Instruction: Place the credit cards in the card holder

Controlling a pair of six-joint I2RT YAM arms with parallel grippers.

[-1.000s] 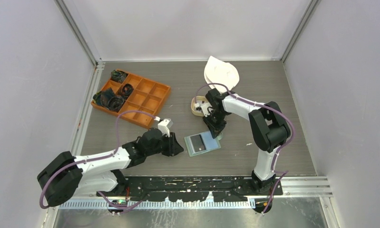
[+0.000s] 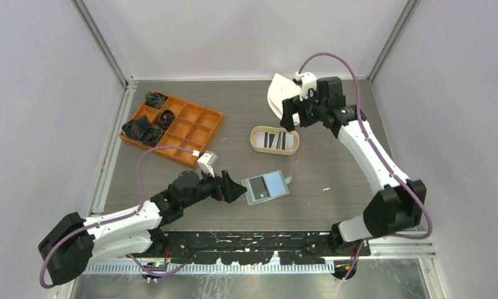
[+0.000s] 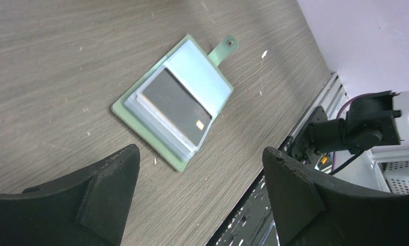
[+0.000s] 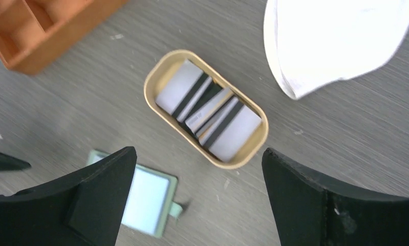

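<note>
The card holder lies spread on the table, a pale green booklet with a snap strap. A dark grey card shows on one half of it; the other half looks plain light blue. More credit cards, white with dark stripes, lie in an oval tan basket. My left gripper stands open just left of the holder, nothing between its fingers. Beyond the basket's right side, my right gripper hangs open and empty above the table, its view taking in the whole basket.
An orange compartment tray with dark coiled items stands at the back left. Behind the basket lies a white cloth-like item, partly under my right arm. Bare table spreads out right of the holder.
My right gripper has gone from the holder's right half back and rightward past the basket, opening on the way. My left gripper has shifted slightly toward the holder and opened. Holder and basket stayed put.
</note>
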